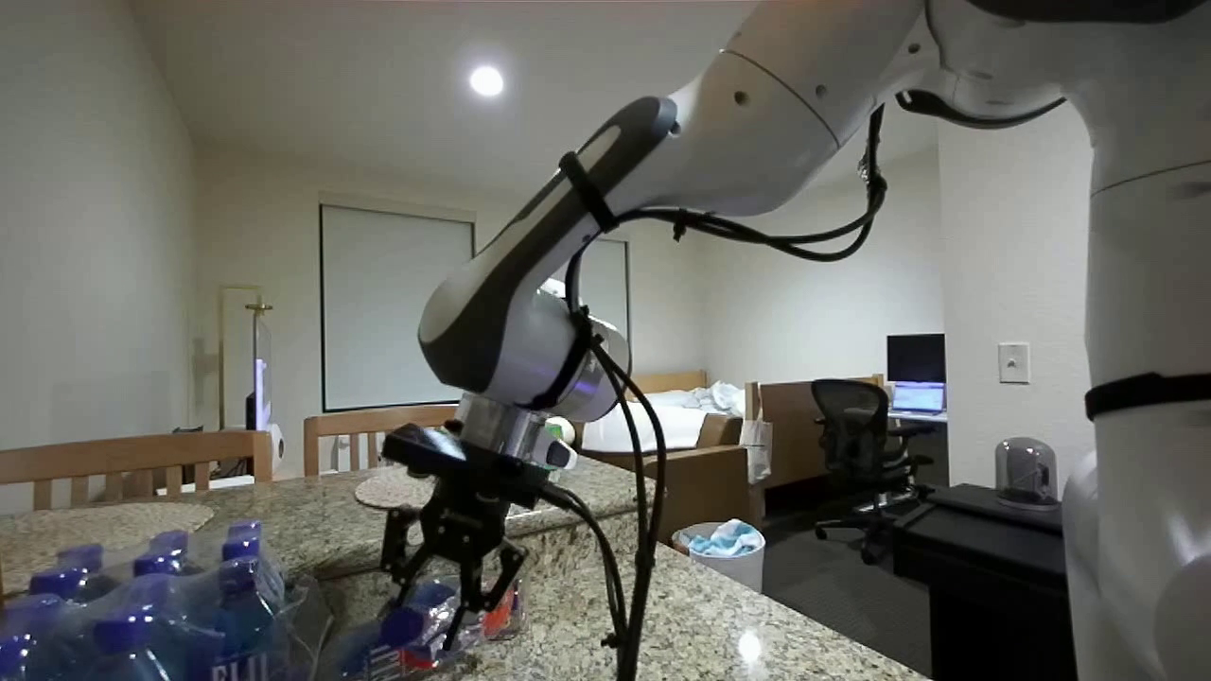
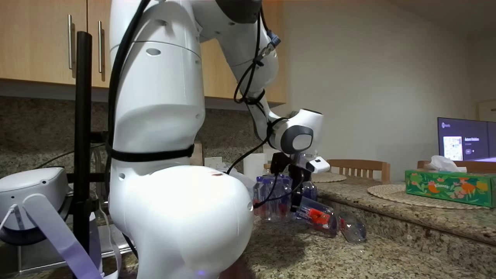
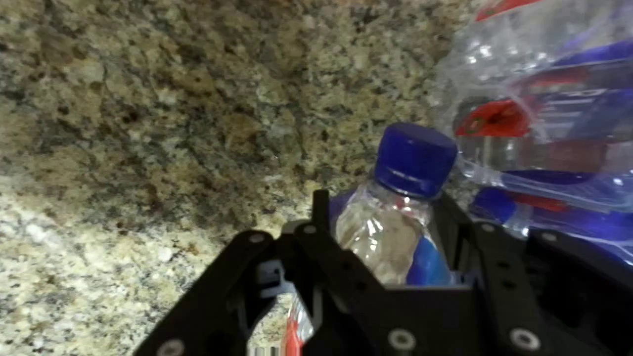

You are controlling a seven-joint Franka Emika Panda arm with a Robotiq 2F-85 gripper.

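A clear water bottle (image 3: 380,234) with a blue cap (image 3: 417,159) is between the fingers of my gripper, which is shut on it, as the wrist view shows. In exterior view 1 my gripper (image 1: 448,619) is low over the granite counter, just right of the bottle pack (image 1: 148,619). From the other side, exterior view 2 shows a tilted bottle with a red label (image 2: 319,216) just below my gripper (image 2: 297,197). Whether the held bottle touches the counter is hard to tell.
More bottles in clear wrap (image 3: 549,112) lie to the right in the wrist view. Another clear bottle's end (image 2: 352,228) shows on the counter (image 2: 395,258). A raised ledge with a tissue box (image 2: 448,188) runs behind. The counter's front right is bare.
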